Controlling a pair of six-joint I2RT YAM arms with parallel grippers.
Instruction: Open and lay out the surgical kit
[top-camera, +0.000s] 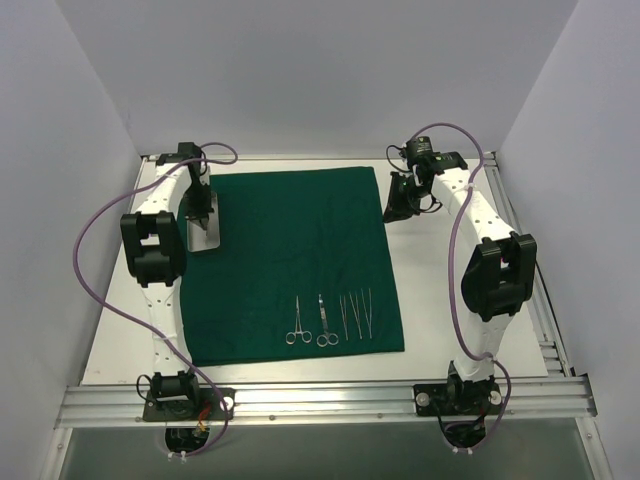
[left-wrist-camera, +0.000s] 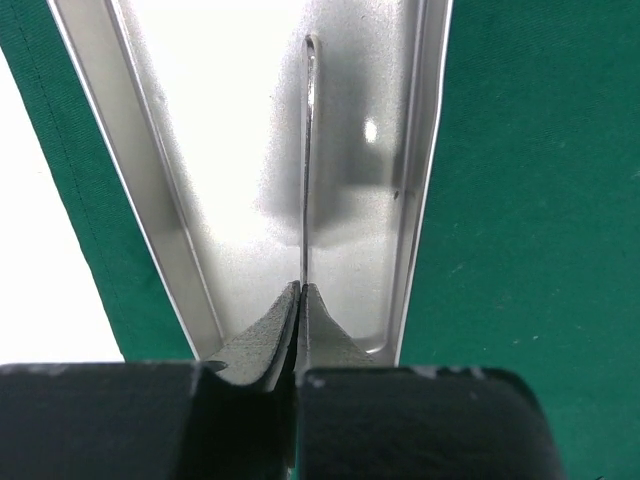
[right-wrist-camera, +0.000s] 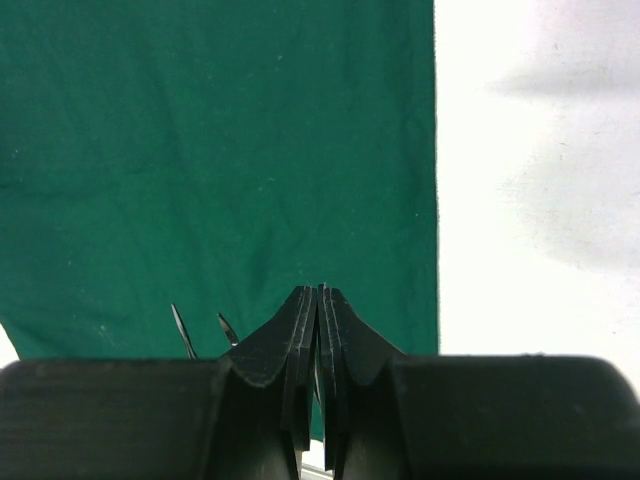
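A metal tray (top-camera: 204, 238) sits at the left side of the green cloth (top-camera: 290, 240). In the left wrist view it holds one slim steel instrument (left-wrist-camera: 308, 120), lengthwise. My left gripper is over the tray with tips together at that instrument's near end; whether it grips it is unclear. On the cloth's lower right lie scissor-handled instruments (top-camera: 326, 338) and several slender instruments (top-camera: 357, 315) in a row. My right gripper (top-camera: 388, 213) hovers by the cloth's upper right edge, shut, with nothing visible between its tips.
Bare white table (top-camera: 450, 340) borders the cloth, widest on the right. The middle and upper part of the cloth are clear. Walls stand at the back and both sides.
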